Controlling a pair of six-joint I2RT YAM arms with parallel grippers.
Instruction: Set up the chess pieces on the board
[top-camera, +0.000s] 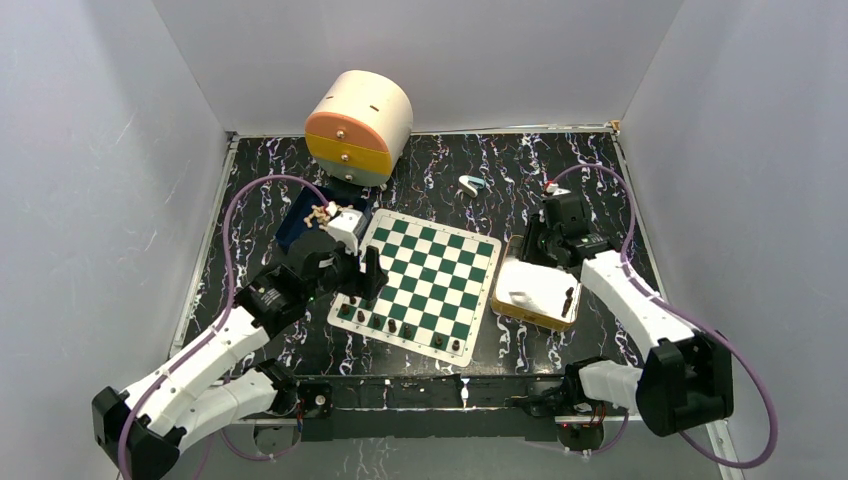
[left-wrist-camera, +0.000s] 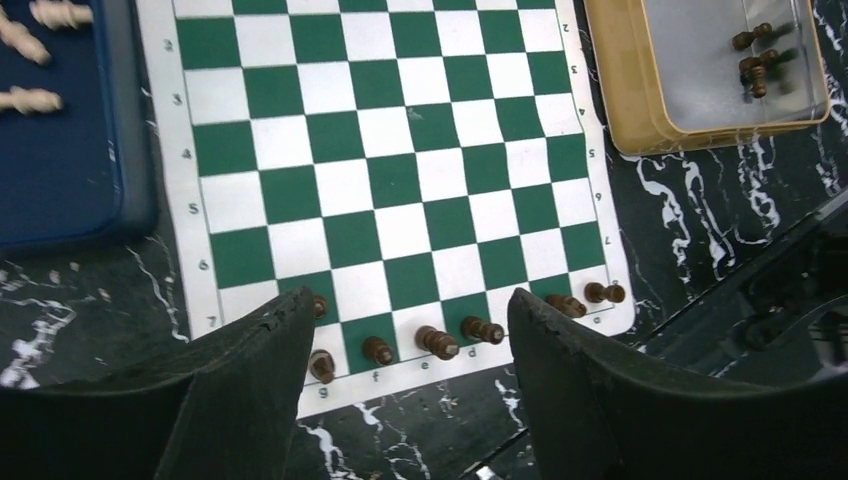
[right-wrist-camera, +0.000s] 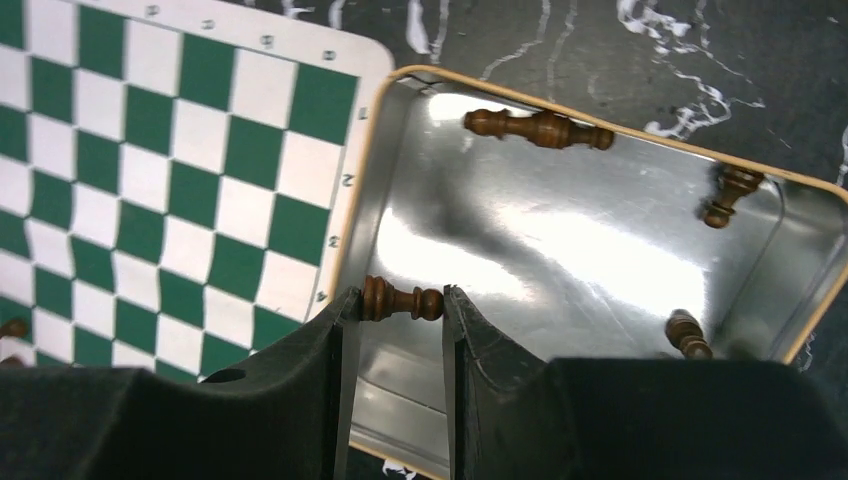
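The green and white chessboard (top-camera: 430, 280) lies in the middle of the table. Several dark brown pieces (left-wrist-camera: 437, 342) stand along its near edge, and another brown piece (left-wrist-camera: 319, 306) shows beside my left finger. Above the board's left side, my left gripper is open and empty, with standing pieces visible below the gap. My right gripper is over the metal tin (right-wrist-camera: 610, 240), shut on a brown pawn (right-wrist-camera: 400, 300) lying crosswise with one end at each fingertip. Inside the tin lie a long brown piece (right-wrist-camera: 540, 129) and smaller ones (right-wrist-camera: 732, 195).
A dark blue box (top-camera: 290, 228) with light pieces (left-wrist-camera: 30, 100) stands left of the board, partly behind my left arm. Toward the back are a rounded drawer cabinet (top-camera: 362, 115) and a small white and teal object (top-camera: 470, 186). Most of the board's squares are bare.
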